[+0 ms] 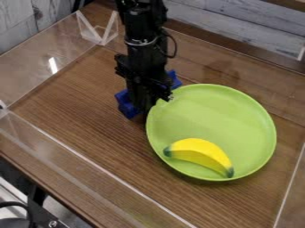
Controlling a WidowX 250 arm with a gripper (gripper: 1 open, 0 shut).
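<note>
The black robot arm reaches down from the top of the view, its gripper (152,94) low at the left edge of the green plate (220,120). A blue object (127,104) lies behind and around the gripper, partly hidden by it. The fingertips are dark and overlap, so whether anything is between them is not clear. A yellow banana (199,155) lies on the near part of the plate.
The wooden table (84,134) is clear at the left and front. Clear panels border the left side, and a pale plank wall stands at the back right.
</note>
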